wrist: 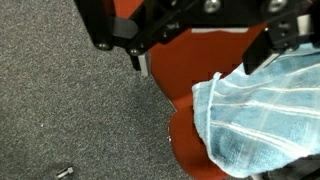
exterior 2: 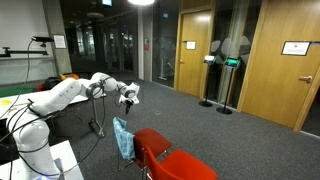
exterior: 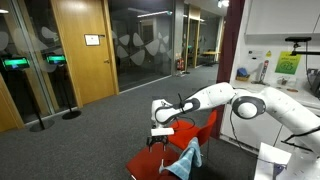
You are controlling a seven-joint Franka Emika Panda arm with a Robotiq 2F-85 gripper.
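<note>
A light blue and white cloth [exterior: 185,160] hangs over a red chair in the first exterior view. The second exterior view also shows this cloth [exterior 2: 123,138], draped at the far end of the row of chairs. My gripper [exterior: 160,142] points down above the red seat [exterior: 145,160], left of the cloth. In the wrist view the gripper is open, nothing held between its fingers. There the cloth [wrist: 255,112] lies at the right, partly behind the right finger, over the red chair [wrist: 190,65].
More red chairs [exterior 2: 190,166] stand close by. Grey carpet [exterior: 80,150] is clear to the left. A small dark object [wrist: 65,172] lies on the carpet in the wrist view. White cabinets [exterior: 265,65] are behind the arm at the right.
</note>
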